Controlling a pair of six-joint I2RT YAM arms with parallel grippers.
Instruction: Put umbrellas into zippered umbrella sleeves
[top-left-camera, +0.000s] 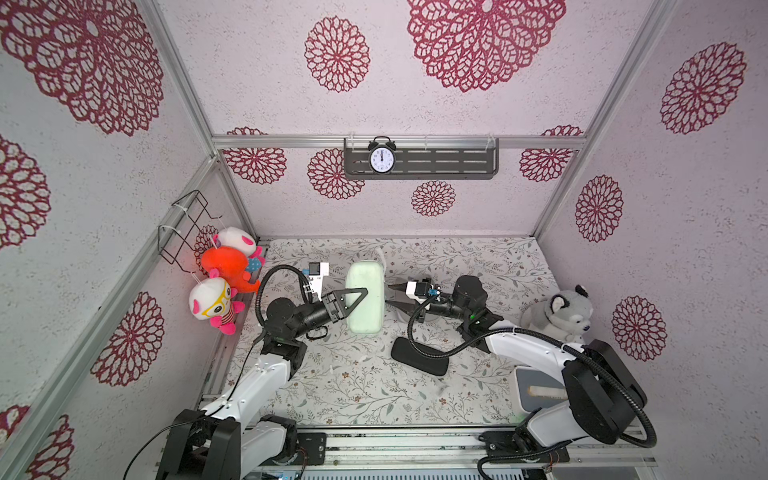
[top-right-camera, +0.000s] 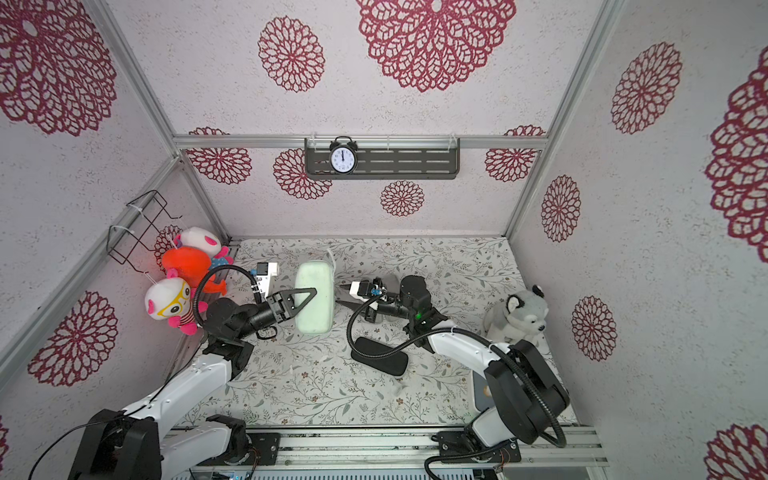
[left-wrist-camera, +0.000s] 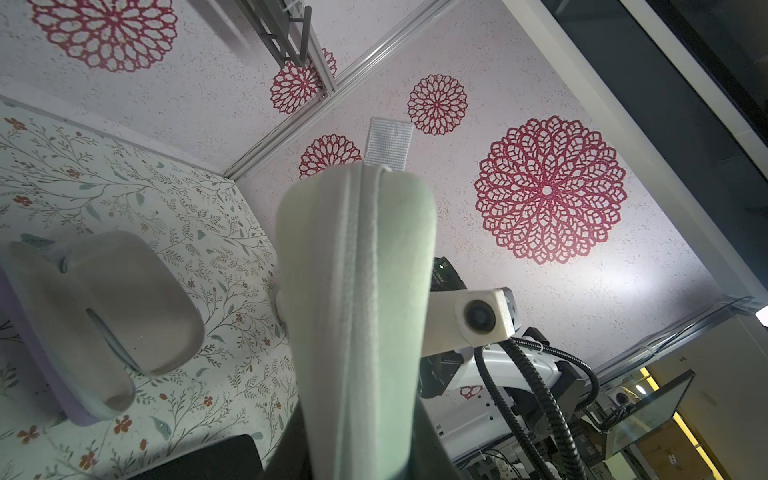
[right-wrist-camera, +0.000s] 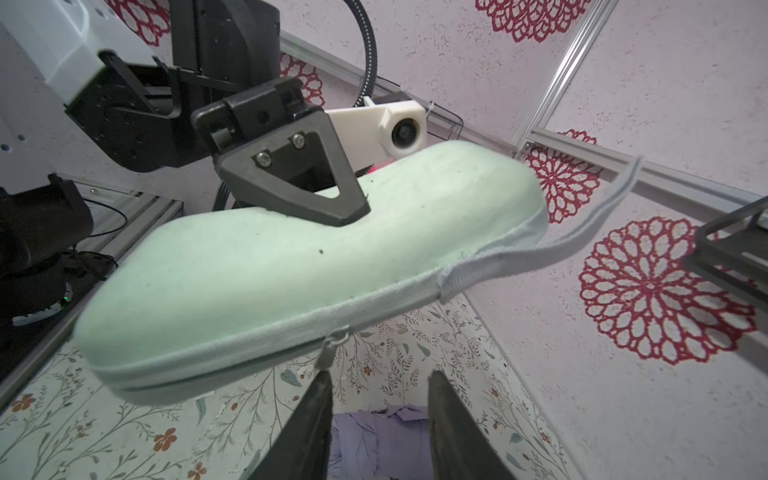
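Observation:
My left gripper (top-left-camera: 352, 300) is shut on a mint-green zippered case (top-left-camera: 365, 320), held upright above the table near its middle; a strap hangs from the case's top end. In the right wrist view the case (right-wrist-camera: 280, 264) fills the upper middle, its zip pull (right-wrist-camera: 336, 340) facing my right gripper. That gripper stands part open, just right of the case, nothing seen between its fingertips. In the left wrist view an open lilac-edged case (left-wrist-camera: 136, 300) lies on the table. A folded purple cloth (right-wrist-camera: 400, 444) lies beyond the right gripper.
A black oblong case (top-left-camera: 420, 355) lies front middle. A grey tray (top-left-camera: 544, 388) is at front right, a husky plush (top-left-camera: 568, 316) at right, plush toys (top-left-camera: 228, 272) at left. The back strip of table is clear.

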